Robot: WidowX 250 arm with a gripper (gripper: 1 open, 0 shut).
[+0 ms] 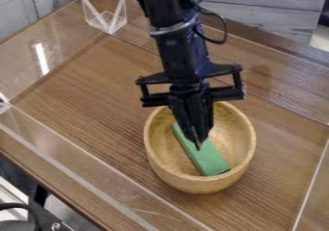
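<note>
My gripper (193, 134), black and pointing down, is over a round wooden bowl (172, 173) on the right half of the table, its tip inside the rim. It is shut, with nothing visible between its fingers. A green block (210, 160) lies in the bowl just below the gripper tip, its upper end partly hidden by it; whether they touch I cannot tell.
The wooden table (71, 90) is clear to the left and behind the bowl. A clear plastic piece (106, 13) stands at the back left. Cables show at the bottom left edge.
</note>
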